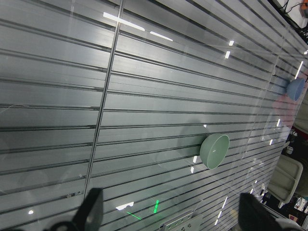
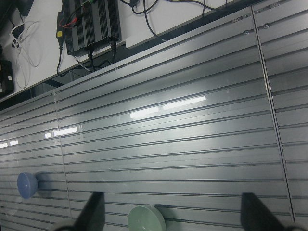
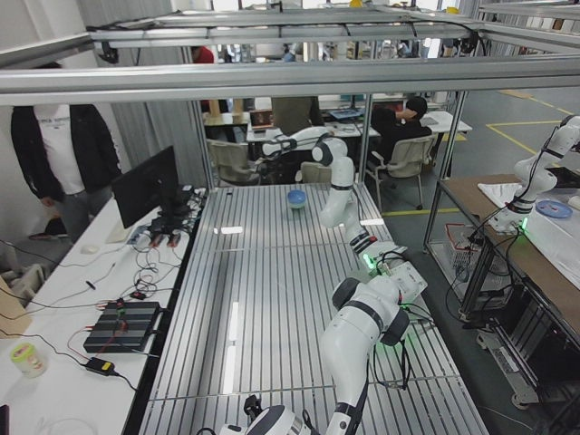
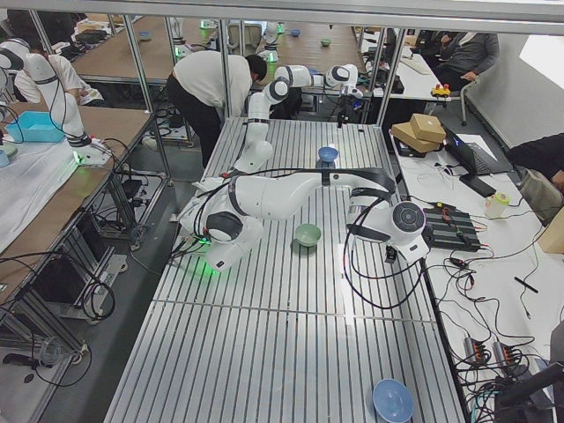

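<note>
A green bowl (image 4: pixel 307 234) (image 1: pixel 214 151) (image 2: pixel 146 219) stands mid-table, with a blue bowl (image 3: pixel 296 198) (image 4: pixel 328 153) toward one end and another blue bowl (image 4: pixel 393 401) toward the other. Blue bowls also show in the left wrist view (image 1: pixel 295 89) and right wrist view (image 2: pixel 27 185). My left gripper and right gripper are both open above the slatted table, their blurred fingers wide apart with nothing between them.
A white side desk (image 3: pixel 72 399) with monitor, power units and cables runs along the table (image 4: pixel 264 370). Metal frame posts surround the table, and people are around it. Much of the table surface is clear.
</note>
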